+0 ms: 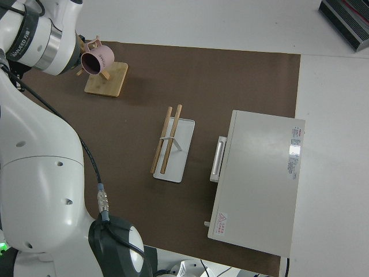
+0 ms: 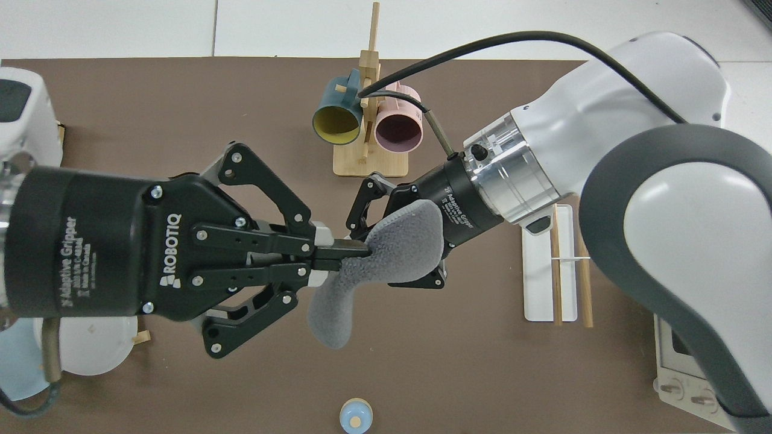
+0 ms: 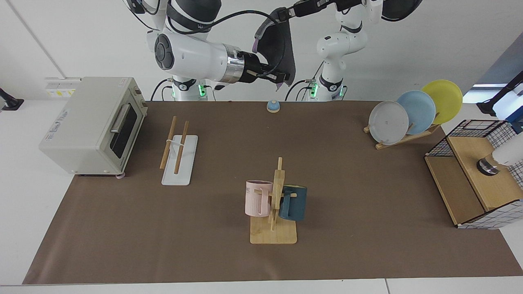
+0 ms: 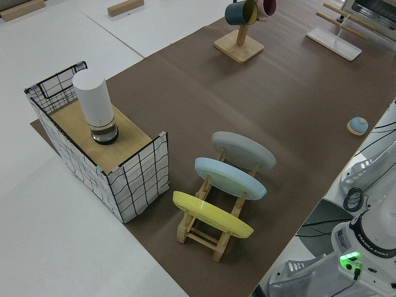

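Observation:
A grey fuzzy cloth (image 2: 387, 246) hangs between my two grippers in the top view. One gripper (image 2: 340, 253), entering from the left of that view, has its fingers shut on the cloth. The other gripper (image 2: 401, 239), coming from the upper right, sits behind the cloth, which hides much of its fingers, so its grip is unclear. In the left view the grey cloth (image 3: 274, 49) hangs high at the back, between the two arms.
Below are a mug tree with pink (image 3: 257, 198) and teal (image 3: 294, 206) mugs, a white rack (image 3: 176, 174) with wooden sticks, a toaster oven (image 3: 88, 127), plates on a rack (image 3: 387, 122), a wire basket (image 3: 456, 196) and a small blue object (image 3: 273, 106). The mat's middle is clear.

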